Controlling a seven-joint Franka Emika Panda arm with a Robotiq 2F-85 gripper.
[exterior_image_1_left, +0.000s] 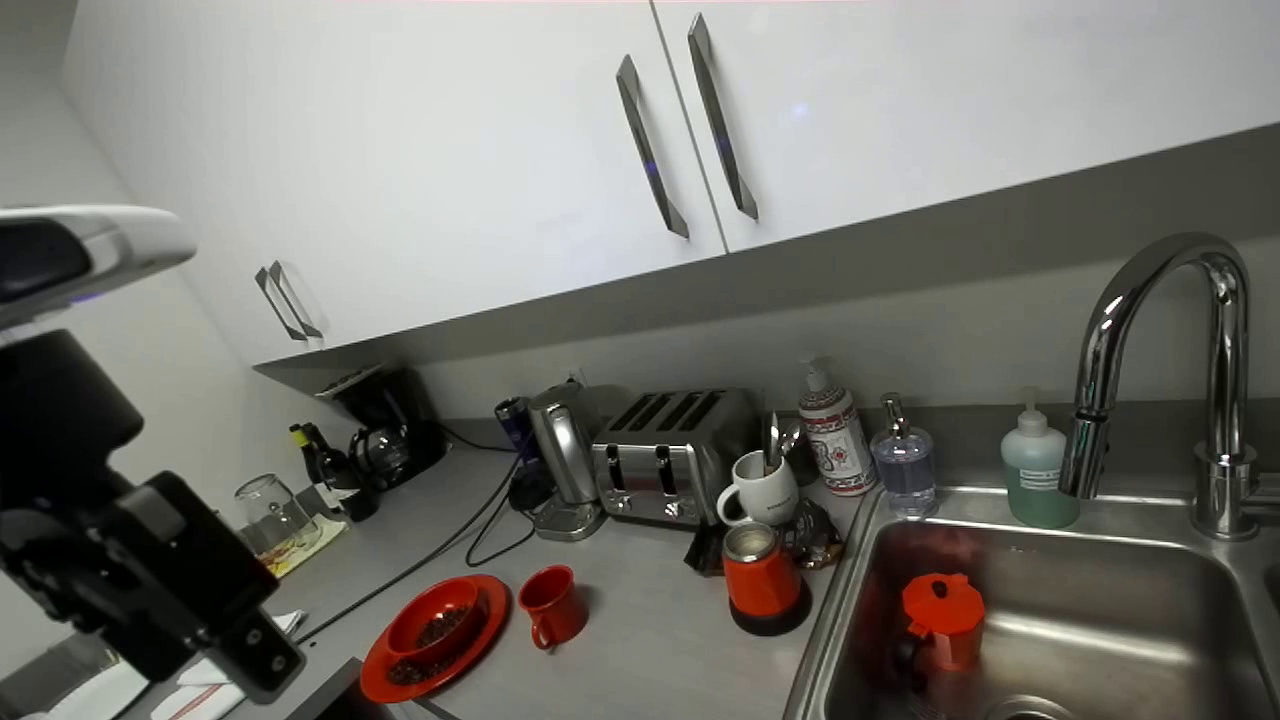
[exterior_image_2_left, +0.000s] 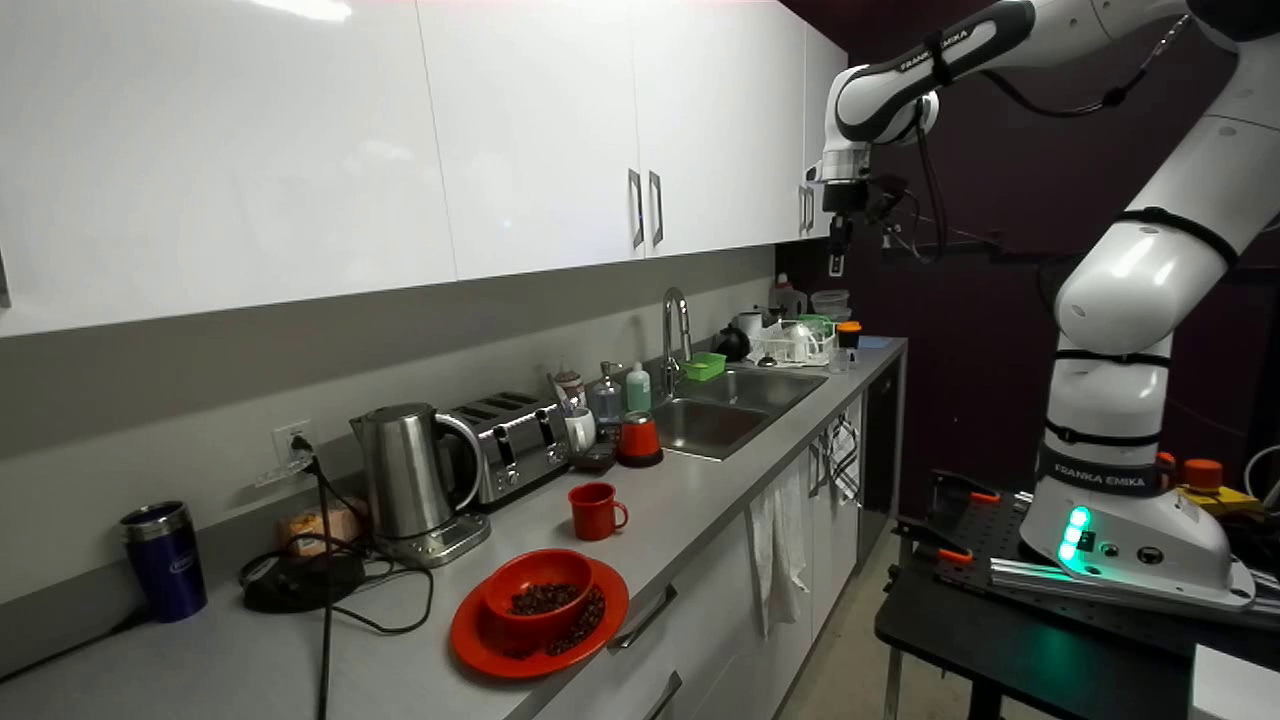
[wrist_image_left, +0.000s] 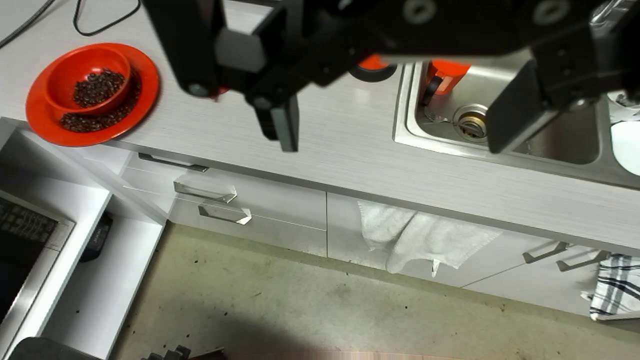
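My gripper is open in the wrist view, its two fingers wide apart with the counter and part of the sink showing between them. It hangs high above the counter edge, touching nothing. In exterior view 1 part of it fills the left side. A red bowl (exterior_image_2_left: 542, 616) of dark beans rests on a red plate (exterior_image_2_left: 477, 640), with more beans on the plate. A red mug (exterior_image_2_left: 594, 512) stands behind them. Beside the sink is a red pot base (exterior_image_1_left: 759, 578) with a black bottom. The red pot top (exterior_image_1_left: 944, 618), lidded, sits inside the sink (exterior_image_1_left: 1116, 618).
Along the wall stand a kettle (exterior_image_2_left: 408, 480), a toaster (exterior_image_2_left: 510, 444), a white mug (exterior_image_1_left: 761, 490) with utensils, and soap bottles. A tall faucet (exterior_image_1_left: 1226, 360) rises behind the sink. Cables (exterior_image_2_left: 326, 564) cross the counter. Cabinets (exterior_image_2_left: 540, 144) hang overhead. The counter's front middle is clear.
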